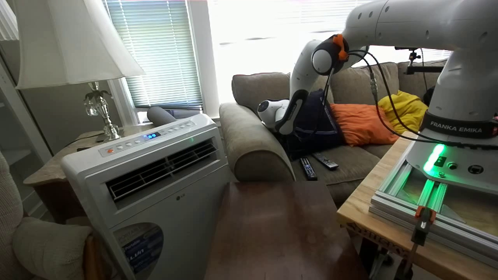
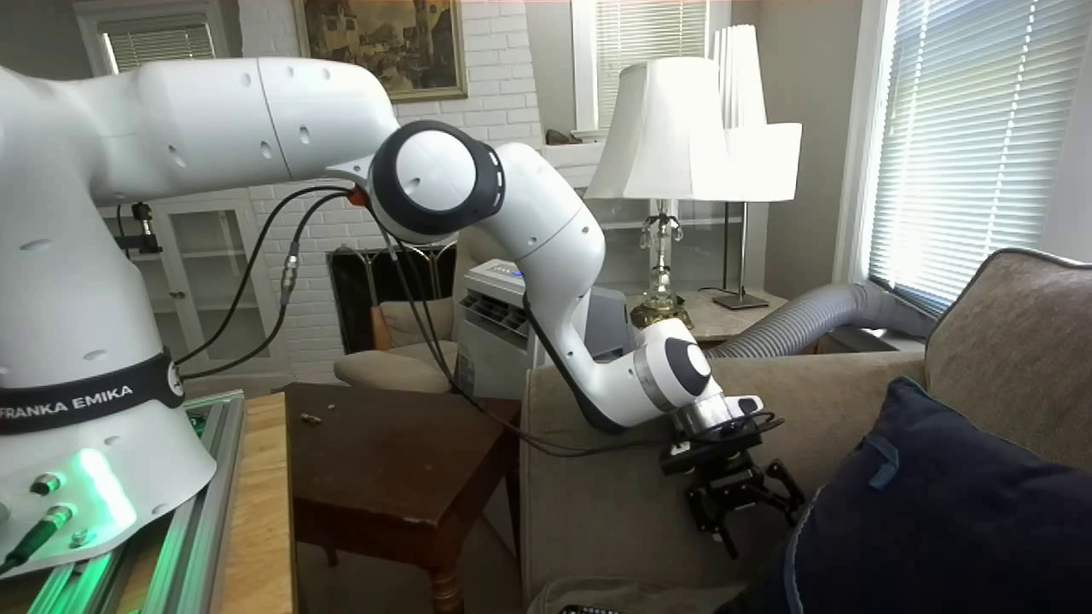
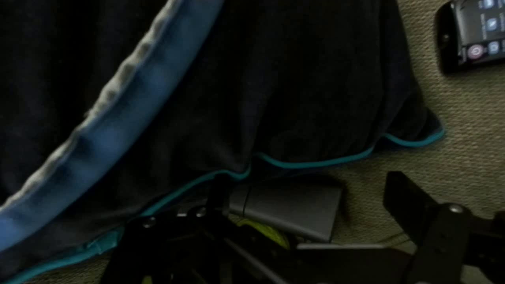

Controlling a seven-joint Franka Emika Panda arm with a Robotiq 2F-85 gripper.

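My gripper is open, its two black fingers spread wide in the wrist view. Between them in that view lies a dark grey, smooth, block-like object [image 3: 288,208], partly covered by the hem of a navy cushion [image 3: 303,94] with teal piping. A yellow-green patch [image 3: 265,230] shows just below the grey object, mostly hidden by the gripper. In exterior view 2 the gripper [image 2: 763,524] points down over the sofa seat, beside the navy cushion [image 2: 942,512]. The sofa arm hides the gripper in exterior view 1.
Two remotes, one nearer [image 1: 308,168] and one farther [image 1: 325,161], lie on the sofa seat. The sofa arm [image 1: 254,140] stands close by the wrist. Orange [image 1: 362,123] and yellow [image 1: 405,109] cushions sit farther along. A brown table [image 1: 280,224] has a couple of small things on top.
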